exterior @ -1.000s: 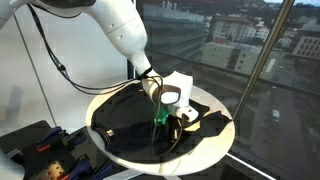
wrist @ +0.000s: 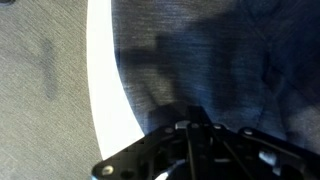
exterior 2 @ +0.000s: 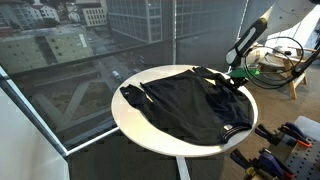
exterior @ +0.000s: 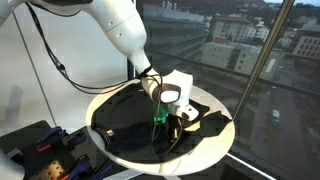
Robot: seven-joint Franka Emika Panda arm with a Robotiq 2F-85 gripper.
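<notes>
A dark cloth, which looks like a garment, is spread across the round white table. In the wrist view the cloth lies under my gripper, close to the table's rim. The fingers appear shut at the bottom of that view. Whether a thin fold of cloth is caught between them does not show. Exterior view 2 has the cloth stretching from the table's left part to my gripper on the right.
The white table edge curves just left of the gripper, with grey carpet beyond it. Bare tabletop shows along the rim. Large windows stand behind the table. A cable loops from the arm.
</notes>
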